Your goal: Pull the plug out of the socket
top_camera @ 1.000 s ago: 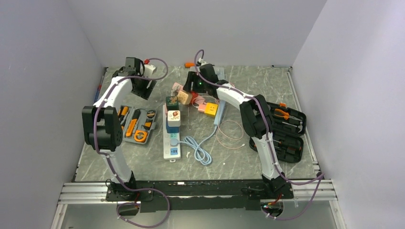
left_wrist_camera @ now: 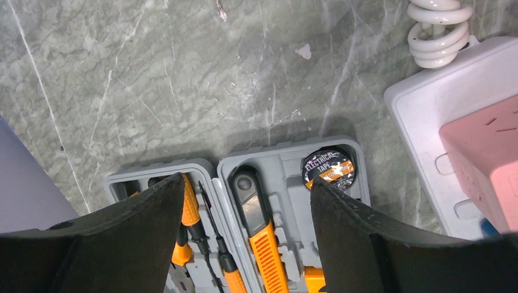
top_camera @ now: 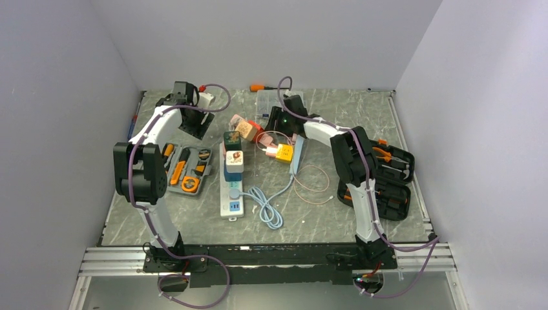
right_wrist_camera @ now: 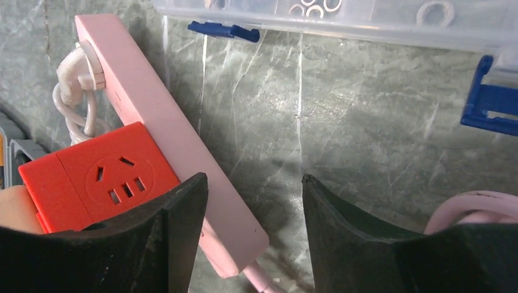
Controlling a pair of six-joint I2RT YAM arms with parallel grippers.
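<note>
In the right wrist view, a red socket block [right_wrist_camera: 101, 177] sits against a pink power strip [right_wrist_camera: 165, 134], and a tan block [right_wrist_camera: 18, 207] adjoins its far side. My right gripper is open and empty; one finger [right_wrist_camera: 186, 207] overlaps the strip's end, and whether they touch I cannot tell. From the top, the tan block [top_camera: 246, 130] shows beside the red block [top_camera: 260, 134]. My left gripper is open above the tool case [left_wrist_camera: 287, 146], with nothing held. At that view's right edge, a pink block [left_wrist_camera: 482, 155] stands on a white strip [left_wrist_camera: 421, 110].
A clear box [right_wrist_camera: 342, 18] with blue latches lies behind the pink strip. Dark green and white blocks stand on the white power strip [top_camera: 232, 208], beside a coiled blue cable [top_camera: 271, 216]. A yellow block [top_camera: 284, 153] sits nearby; black tool cases [top_camera: 392, 200] lie right.
My right gripper has moved right and slightly toward the front, off the red block. The tan block has shifted a little left, and the yellow block and blue cable forward. The left arm has barely moved.
</note>
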